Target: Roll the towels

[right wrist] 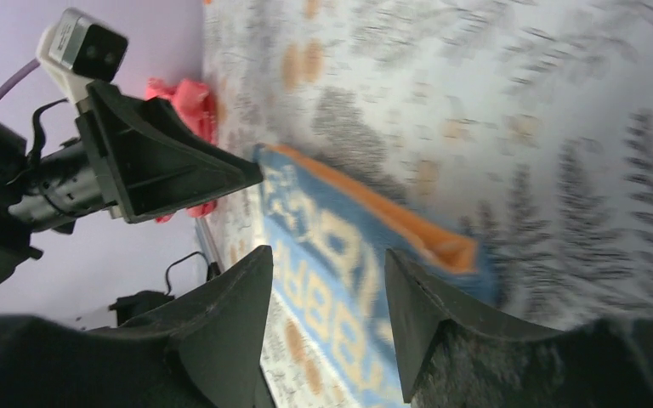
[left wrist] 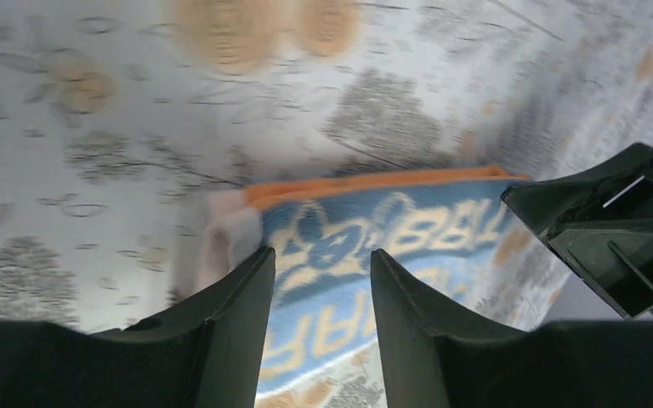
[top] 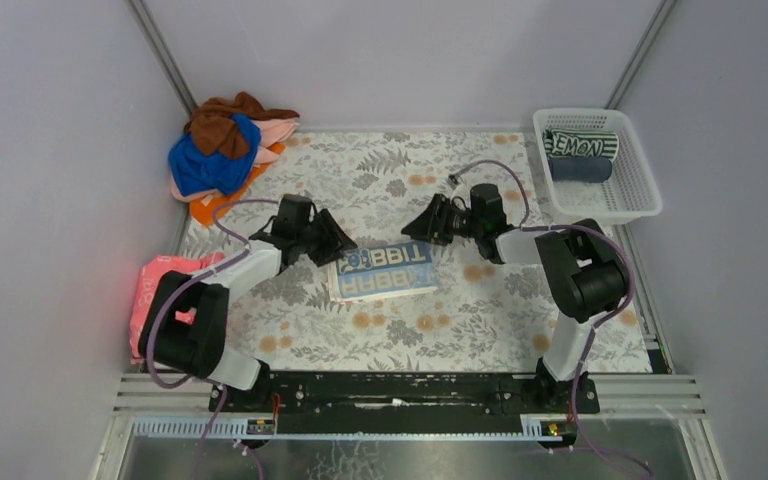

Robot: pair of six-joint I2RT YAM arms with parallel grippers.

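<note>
A blue towel with pale lettering (top: pixel 388 272) lies folded into a flat strip near the table's middle. Its far edge shows an orange band (left wrist: pixel 374 182) in the left wrist view. At the towel's far left corner is my left gripper (top: pixel 344 250), its fingers (left wrist: pixel 236 327) apart with no cloth visibly pinched. By the far right corner, my right gripper (top: pixel 413 233) is open, and its fingers (right wrist: pixel 429 319) stand over the towel's end, where an orange corner (right wrist: pixel 451 246) shows. Whether any fingertip touches the cloth cannot be made out.
A white basket (top: pixel 650 190) at the back right holds a striped roll (top: pixel 582 145) and a dark roll (top: pixel 580 169). Crumpled towels (top: pixel 222 150) are heaped at the back left, and a coral cloth (top: pixel 155 290) lies at the left edge. Clear table lies behind the blue towel.
</note>
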